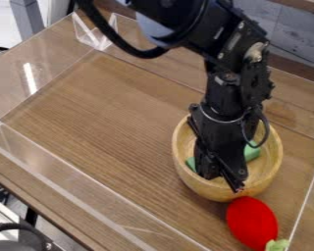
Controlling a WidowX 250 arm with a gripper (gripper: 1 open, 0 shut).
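Note:
The black gripper (223,172) reaches down from the top into a tan bowl (262,178) right of the middle in the camera view, hiding much of its inside. A green object (249,153) lies in the bowl, partly behind the gripper. The gripper looks shut; whether anything sits between its fingers is hidden. A red vegetable-like object (251,224) with a green tip lies just in front of the bowl.
The wooden table (94,137) is bare on the left and middle. A pale panel (290,34) stands along the back right, and cables show beyond the table's left edge.

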